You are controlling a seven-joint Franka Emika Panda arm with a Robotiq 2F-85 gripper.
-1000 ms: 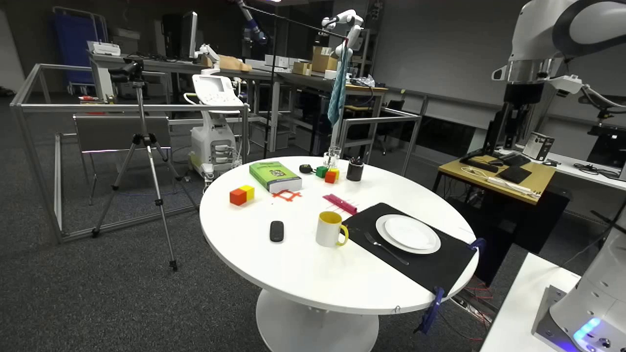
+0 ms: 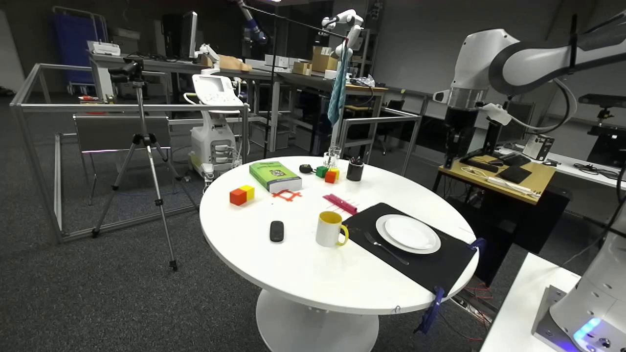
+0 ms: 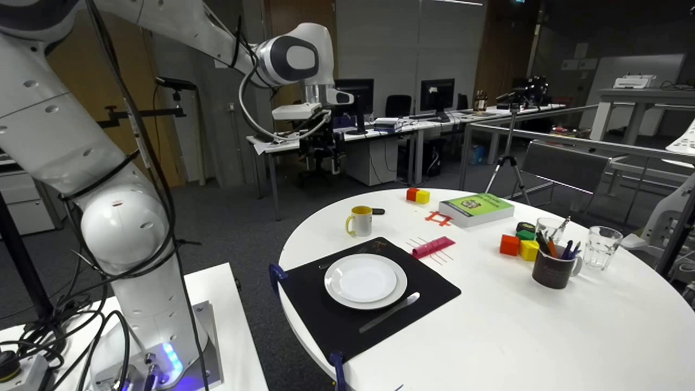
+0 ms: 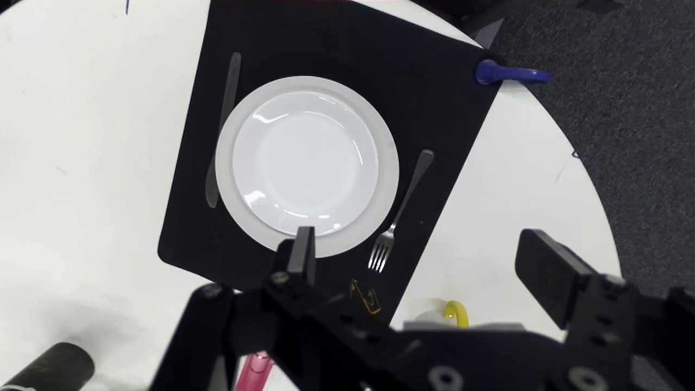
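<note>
My gripper is open, its two fingers wide apart with nothing between them. It hangs high above the table's placemat side, well clear of everything. Two stacked white plates lie on a black placemat. The fork and the knife flank them on the mat. A white mug with a yellow inside and handle stands upright beside the mat; in the wrist view my gripper's body hides most of it. A pink item lies flat on the table near the mat.
Farther off are a green book, coloured cubes, a dark mug with pens, and drinking glasses. A black device lies near the mug. Blue clamps grip the mat at the table edge. Bare white table surrounds these.
The arm and gripper have swung left in exterior view 1, toward the table, and sit somewhat lower. Objects on the table have not moved.
</note>
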